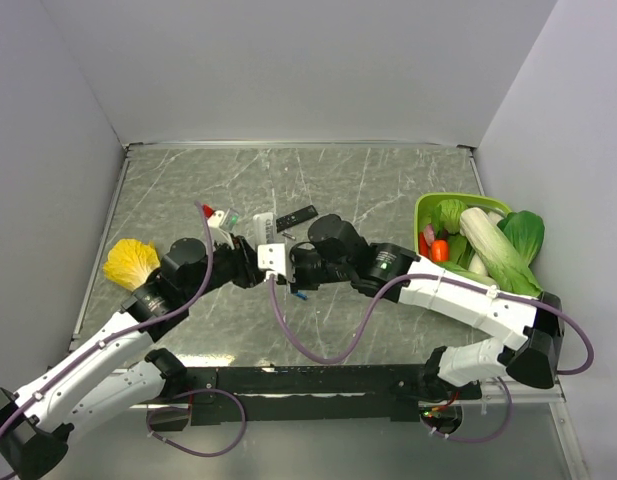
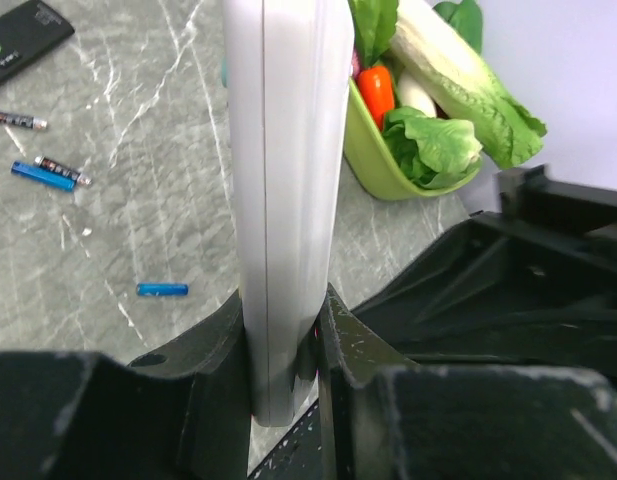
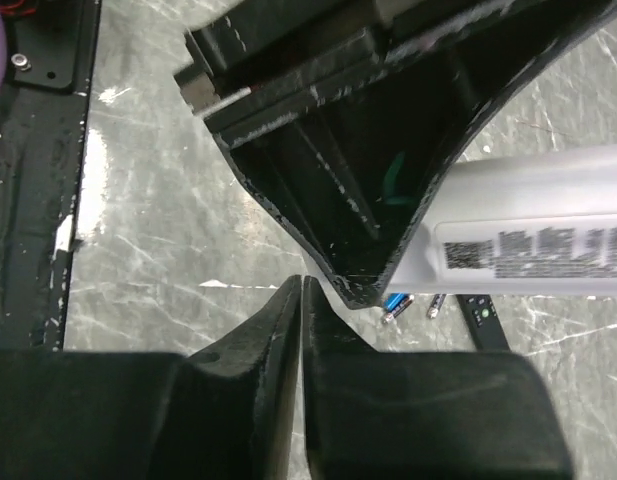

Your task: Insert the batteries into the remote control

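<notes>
A long white remote control (image 2: 293, 150) stands between the fingers of my left gripper, which is shut on it. From above, part of the white remote (image 1: 265, 228) shows just beyond the two grippers. My right gripper is close beside the left one; its fingertips look nearly together, with nothing visible between them. In the right wrist view, a labelled face of the remote (image 3: 548, 240) shows behind the left fingers (image 3: 318, 180). On the table lie a blue battery (image 2: 162, 289), another blue battery (image 2: 43, 177) and dark batteries (image 2: 63, 170) beside it.
A black remote (image 1: 296, 217) lies flat beyond the grippers. At the right stands a green bowl (image 1: 421, 215) of vegetables, and a yellow cabbage (image 1: 131, 263) sits at the left. The table's far part is mostly bare. Both arms are very close together at the middle.
</notes>
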